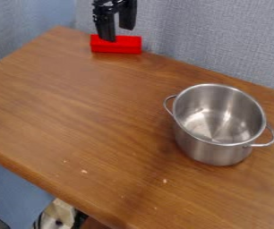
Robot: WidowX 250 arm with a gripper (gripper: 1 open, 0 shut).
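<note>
A black gripper [115, 25] is at the top of the view, just above a red rectangular block [123, 45] that lies at the back edge of the wooden table [68, 116]. One dark finger overlaps the left part of the block; whether it touches it cannot be told. A steel pot [218, 124] with two wire handles stands on the right side of the table.
The middle and left of the table are clear. A grey padded wall [223, 40] runs behind the table. At the bottom left, past the table's edge, some equipment is partly visible.
</note>
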